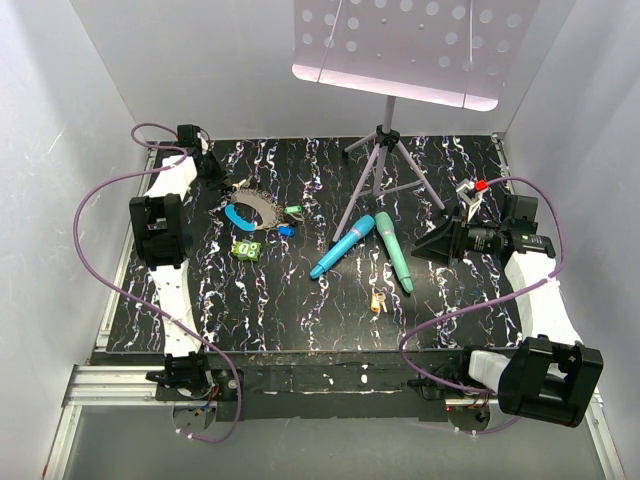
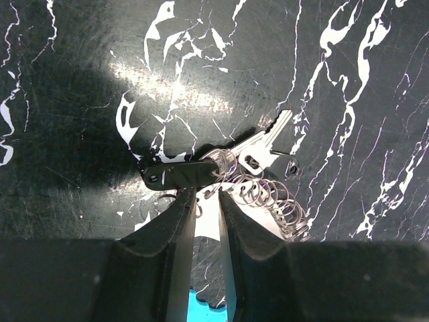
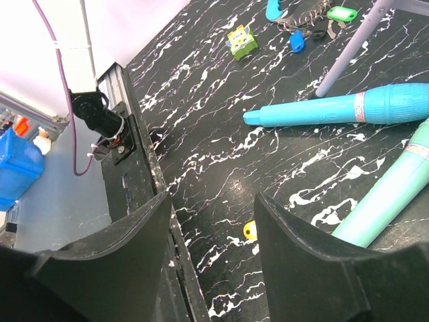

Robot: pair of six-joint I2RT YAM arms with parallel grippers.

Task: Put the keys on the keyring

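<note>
In the top view the keyring, a grey curved band point(image 1: 264, 208) with a blue handle point(image 1: 238, 218) and many small metal rings, lies at the left. By its upper left end lies a black fob with silver keys point(image 2: 263, 153) in the left wrist view; the fob point(image 2: 184, 175) is just beyond my left gripper's fingertips. My left gripper is part open over the ring edge, nothing visibly held. A yellow-tagged key point(image 1: 377, 300) lies near the front, its tag point(image 3: 250, 230) partly hidden by a finger. My right gripper stands open and empty.
Blue point(image 1: 287, 231) and green tags point(image 1: 293, 209) lie at the band's right, a green toy clock point(image 1: 246, 251) below. Blue point(image 1: 342, 246) and green microphones point(image 1: 394, 252) lie mid-table beside the music stand point(image 1: 388, 140). The front-left table is clear.
</note>
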